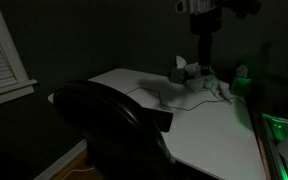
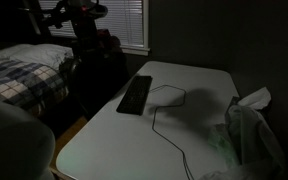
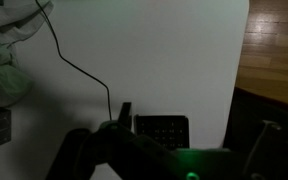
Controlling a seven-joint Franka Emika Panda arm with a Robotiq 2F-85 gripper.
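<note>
The room is very dark. In exterior view 1 my gripper [image 1: 205, 62] points down above the far part of the white table [image 1: 209, 140], and its fingers blur into one dark shape. Whether they are open or shut cannot be made out, nor anything held. A black keyboard [image 2: 134, 95] lies on the table beside a thin dark cable [image 2: 155, 120]. The wrist view shows part of the keyboard [image 3: 164, 128] behind dark gripper parts along the bottom edge, with the cable [image 3: 79, 68] running across the table top.
A pale crumpled bag [image 2: 252, 140] sits at one table edge. In exterior view 1 a black chair [image 1: 104, 120] stands against the near side and hides part of the table. A bed with a plaid cover [image 2: 29, 80] is beyond.
</note>
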